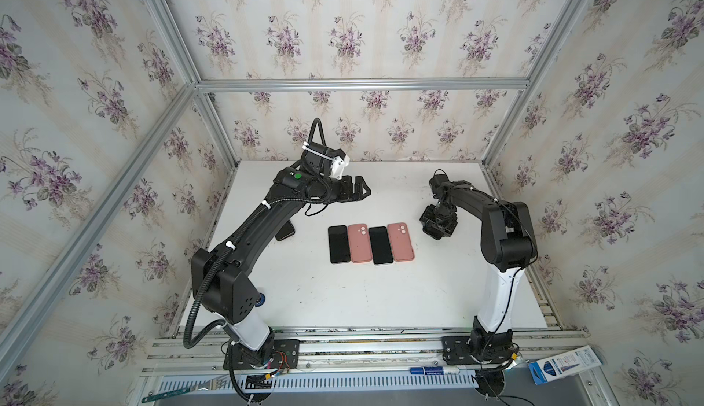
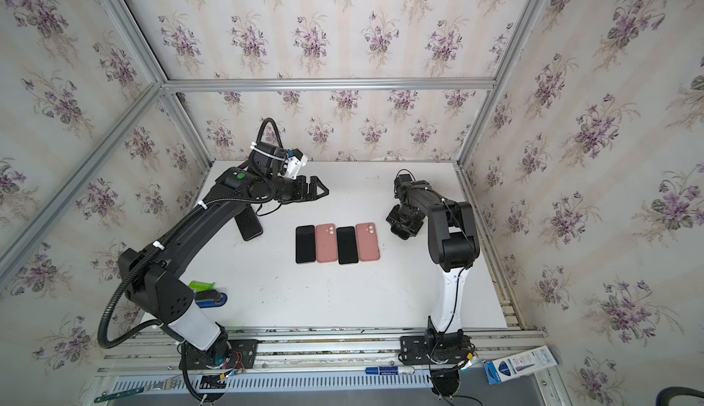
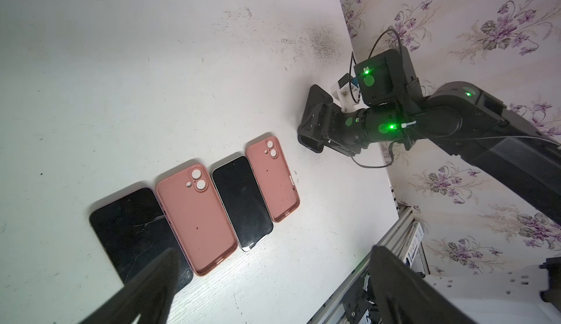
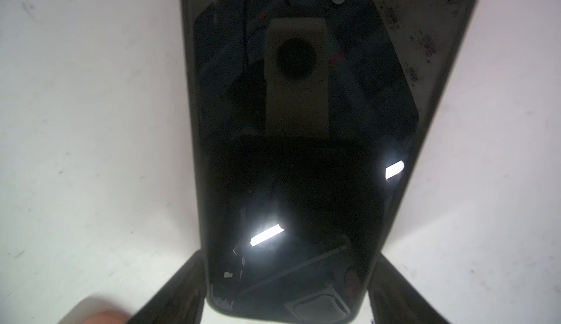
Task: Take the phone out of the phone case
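A dark phone (image 4: pixel 304 195) tilted up off the white table at the right fills the right wrist view, screen up; my right gripper holds its lower end, a fingertip at each side, part open. Whether a case is on the phone I cannot tell. My left gripper (image 1: pixel 355 188) stands open above the middle of the table. Below it lie two bare black phones (image 3: pixel 140 236) (image 3: pixel 241 201) alternating with two empty pink cases (image 3: pixel 195 218) (image 3: pixel 274 183).
Another dark phone (image 2: pixel 248 222) lies at the left under the left arm. Blue and green items (image 2: pixel 211 299) sit at the front left. The back and front middle of the table are clear.
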